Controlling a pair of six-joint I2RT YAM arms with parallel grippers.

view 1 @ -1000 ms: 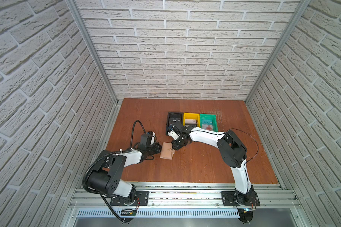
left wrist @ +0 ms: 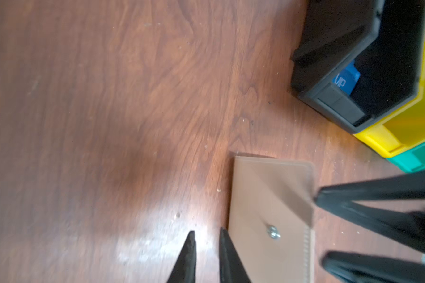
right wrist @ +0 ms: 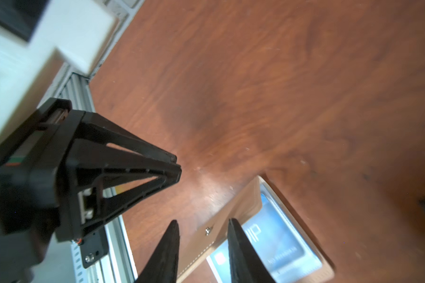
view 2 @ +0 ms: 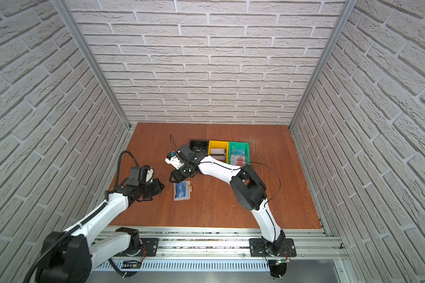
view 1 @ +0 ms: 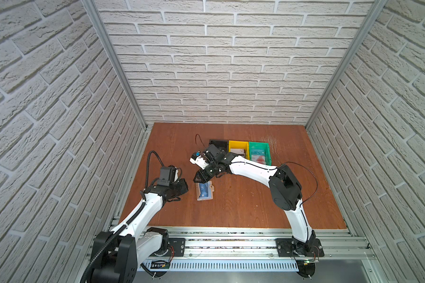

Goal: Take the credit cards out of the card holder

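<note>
The tan card holder (view 1: 204, 191) lies on the table between and below my grippers. The right wrist view shows its flap (right wrist: 236, 202) partly raised, exposing a blue card (right wrist: 274, 240) in a clear sleeve. My left gripper is left of the holder, its fingers apart with nothing seen between them. My right gripper hovers above the holder, fingers apart over it, nothing seen held.
Black (view 1: 218, 143), yellow (view 1: 238, 143) and green (view 1: 265, 155) bins stand in a row behind the holder; the black one holds a blue item (left wrist: 347, 75). The table's left and right parts are clear.
My left gripper has pulled back left and my right gripper has risen up and left. The holder shifted slightly left, and its blue card now shows.
</note>
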